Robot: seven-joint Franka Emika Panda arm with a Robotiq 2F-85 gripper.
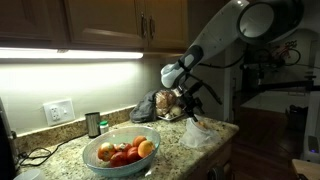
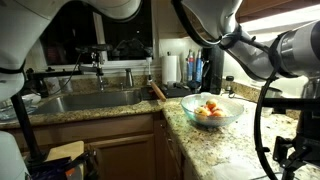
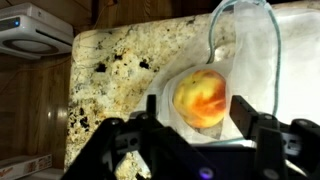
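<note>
A red and yellow fruit (image 3: 201, 97) lies inside a clear plastic bag (image 3: 252, 62) with a bluish edge, on the speckled counter. My gripper is right over it; one dark finger (image 3: 150, 114) stands to each side of the fruit in the wrist view. Whether the fingers touch the fruit or grip only plastic does not show. From the first exterior view, the gripper (image 1: 193, 108) points down at the bag (image 1: 195, 134) near the counter's right end. The second exterior view has the gripper (image 2: 287, 158) at its right edge.
A large bowl of several fruits (image 1: 121, 150) occupies the near counter. Behind the arm sit a dark bag (image 1: 145, 107) and a basket-like item (image 1: 168, 102). A green-grey canister (image 1: 93, 125) stands by the wall. The counter's front edge (image 3: 80, 120) is close to the bag.
</note>
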